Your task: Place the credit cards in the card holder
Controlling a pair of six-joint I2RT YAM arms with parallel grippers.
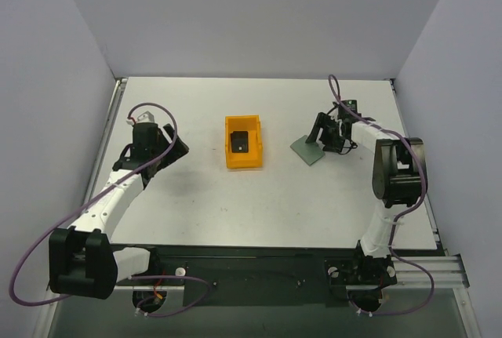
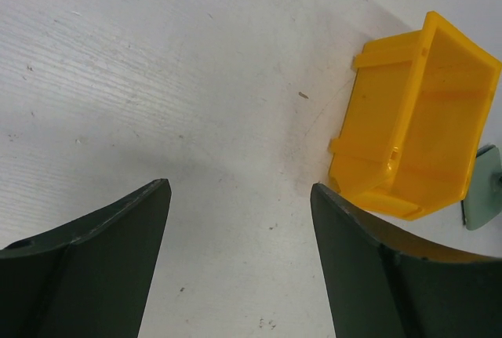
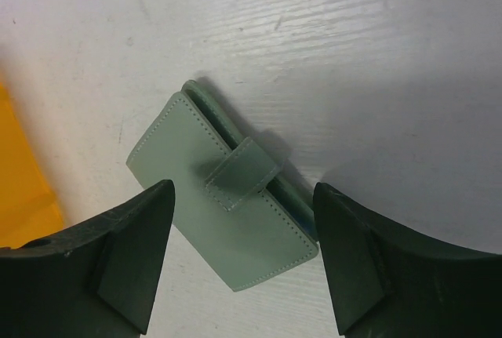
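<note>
A grey-green card holder point(image 3: 212, 197) with a strap across its edge lies flat on the table, to the right of the yellow bin point(image 1: 229, 162). My right gripper is over it, fingers apart, the holder's strap edge showing between and beyond the fingertips; I see no grip on it. Inside the yellow bin is a dark block point(image 1: 239, 142), which may be the cards; from above I cannot tell. Over bare table left of the bin, my left gripper stands open with nothing between its fingers.
The bin's raised walls stand between the two arms. Open white table point(image 1: 235, 212) lies in front of the bin and the holder. Grey walls border the table at the back and both sides.
</note>
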